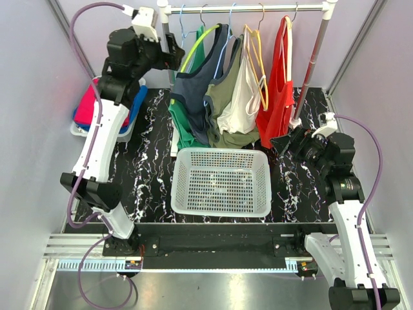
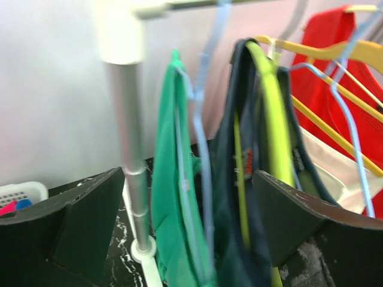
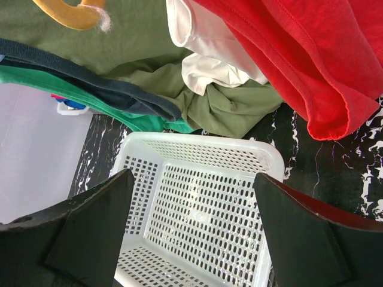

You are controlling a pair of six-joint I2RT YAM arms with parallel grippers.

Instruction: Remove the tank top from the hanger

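Several tank tops hang from the rack: a green one (image 2: 173, 179), a navy one (image 1: 193, 90) on a lime hanger (image 2: 275, 119), an olive one (image 1: 229, 123), a white one (image 1: 239, 97) and a red one (image 1: 277, 97). My left gripper is open at the rack's left end, beside the green top, with a light-blue hanger (image 2: 200, 119) and the lime one in view between and above its fingers. My right gripper stands apart at the lower right of the clothes, fingers spread with nothing held, over the white basket's side.
The white basket (image 1: 221, 208) sits below the clothes on the marbled table. A tub with red and blue cloth (image 1: 87, 106) is at the back left. The rack's post (image 2: 131, 119) is close to my left gripper. The table is clear on either side of the basket.
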